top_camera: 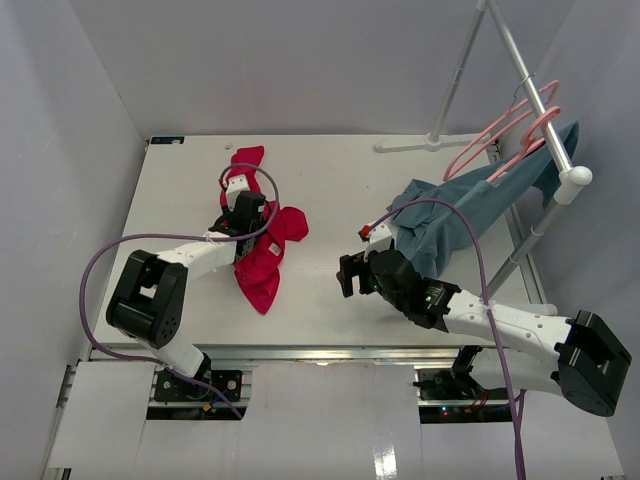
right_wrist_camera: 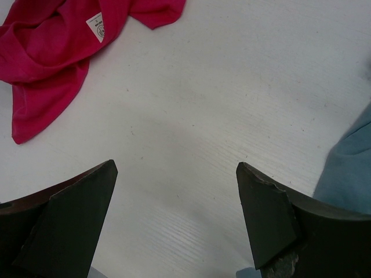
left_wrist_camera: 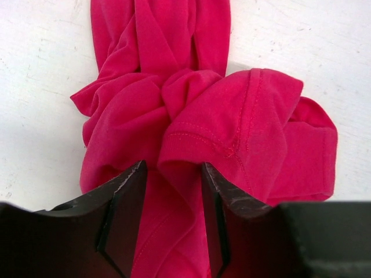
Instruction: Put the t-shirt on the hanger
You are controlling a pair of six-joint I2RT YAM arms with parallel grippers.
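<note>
A crumpled red t-shirt lies on the left of the white table. My left gripper is over its middle, fingers parted around a stitched fold at or just above the cloth; whether it grips is unclear. My right gripper stands open over bare table, right of the red shirt, with nothing between its fingers. Pink hangers hang on a white rail at the back right, with a blue-grey garment draped from there down onto the table.
The white rack occupies the right side, beside the right arm. The table is clear in the middle and back. Purple cables loop over both arms; grey walls enclose the sides and back.
</note>
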